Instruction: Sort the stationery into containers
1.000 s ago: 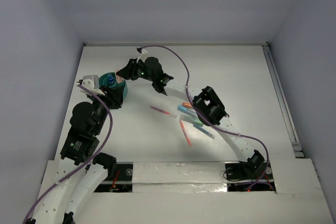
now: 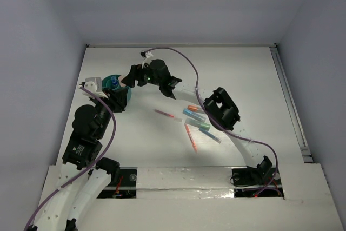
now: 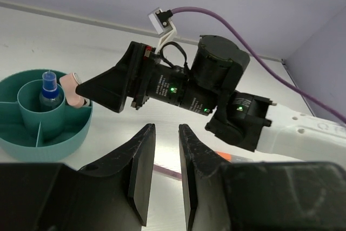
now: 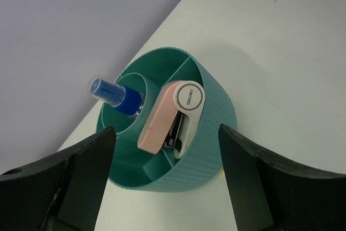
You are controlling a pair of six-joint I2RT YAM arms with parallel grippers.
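Note:
A teal round organizer (image 4: 211, 133) with compartments stands at the back left. A blue-capped bottle (image 4: 111, 93) sits in its inner cup. A pink and white item (image 4: 157, 117), apparently a stapler, rests in an outer compartment. My right gripper is open, just beside the organizer, with nothing between its fingers in view. My left gripper is lower left of it in the top view, part open with a narrow empty gap, facing the organizer and right arm.
Several pens and markers (image 2: 194, 114) lie on the middle right of the white table (image 2: 248, 74), partly under the right arm. Walls bound the workspace. The back right is clear.
The right arm has shifted slightly to the right and down in the top view, away from the organizer. The left arm looks still.

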